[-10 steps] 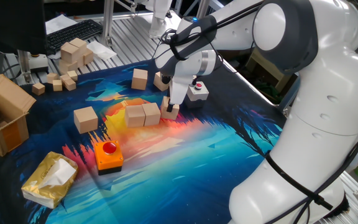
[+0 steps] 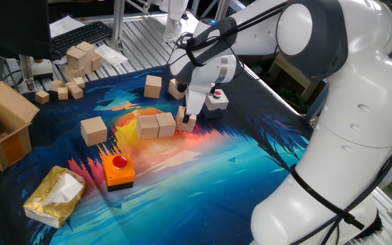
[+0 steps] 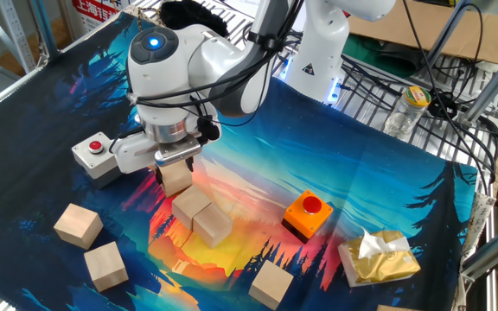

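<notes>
My gripper (image 3: 175, 171) points down over a wooden block (image 3: 176, 180), with one finger at each side of it. The fingers stand close to the block's sides, but whether they press on it cannot be made out. In exterior view 1 the hand partly covers this block (image 2: 187, 123). Beside it two more wooden blocks stand side by side, the middle one (image 2: 165, 124) and the outer one (image 2: 146, 127). From exterior view 2, the pair (image 3: 201, 215) sits just in front of the block at my gripper, with little or no gap.
Loose blocks stand apart at the left (image 2: 94, 131) and back (image 2: 152, 86). A grey button box (image 2: 214, 103) is close behind the hand. An orange button box (image 2: 119, 172), a tissue pack (image 2: 55, 197) and a cardboard box (image 2: 7, 126) occupy the left side. The front right mat is clear.
</notes>
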